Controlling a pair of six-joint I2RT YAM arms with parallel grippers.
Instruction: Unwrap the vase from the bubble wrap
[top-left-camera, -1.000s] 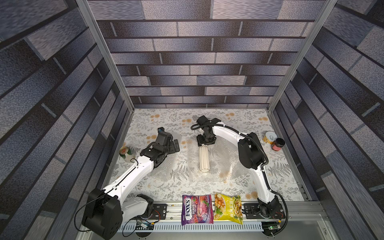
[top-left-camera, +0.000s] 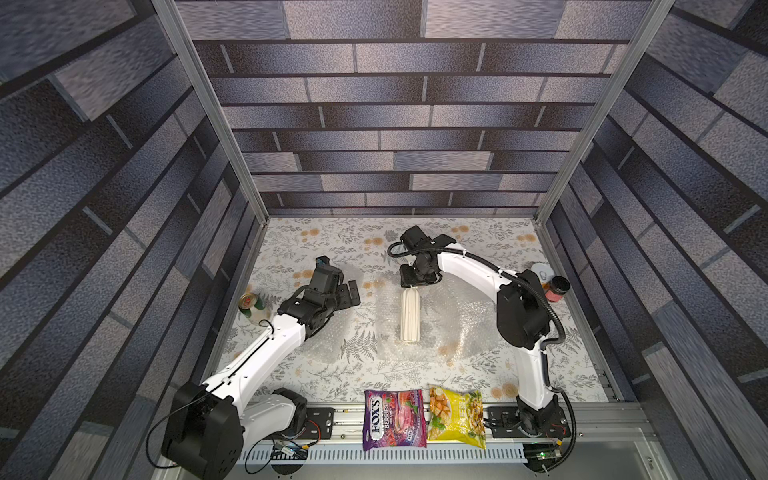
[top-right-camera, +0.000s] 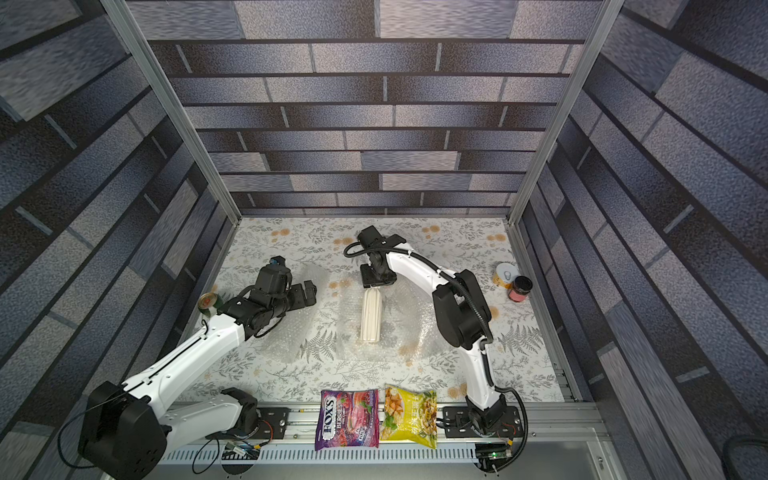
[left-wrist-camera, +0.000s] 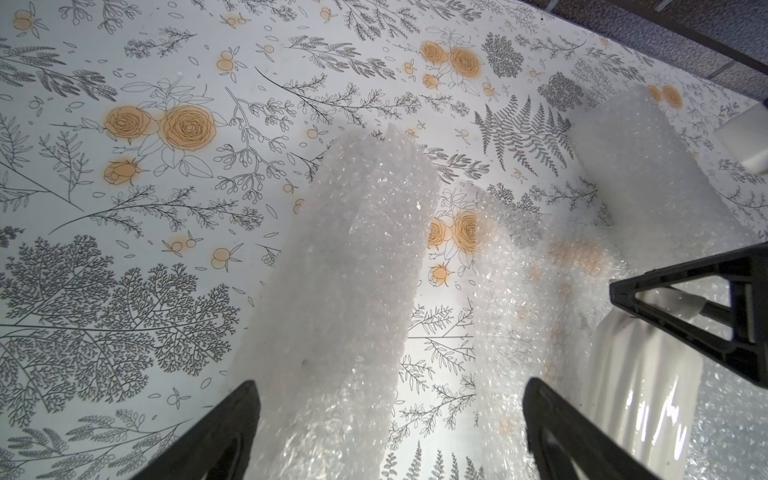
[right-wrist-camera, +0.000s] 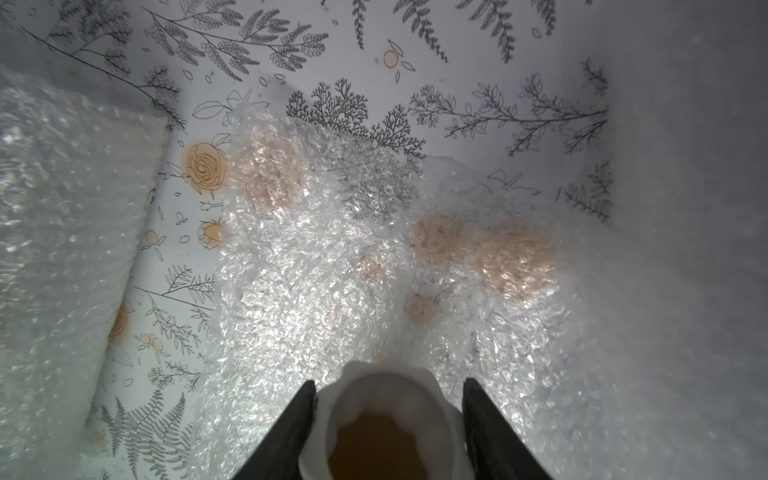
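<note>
The white ribbed vase (top-left-camera: 410, 316) lies on its side on spread bubble wrap (top-left-camera: 456, 320) in mid-table. My right gripper is at the vase's far end, with the vase's rim between its fingers in the right wrist view; the top views show it over that end. My left gripper stands open to the left, above a strip of bubble wrap (left-wrist-camera: 336, 296), with nothing held.
A can and a jar (top-left-camera: 556, 289) stand at the right edge, a can (top-left-camera: 249, 304) at the left edge. Two snack bags (top-left-camera: 393, 417) lie along the front. The back of the table is clear.
My right arm has shifted slightly right and up in the top left view, and the vase has moved slightly with it. The left arm is almost unmoved.
</note>
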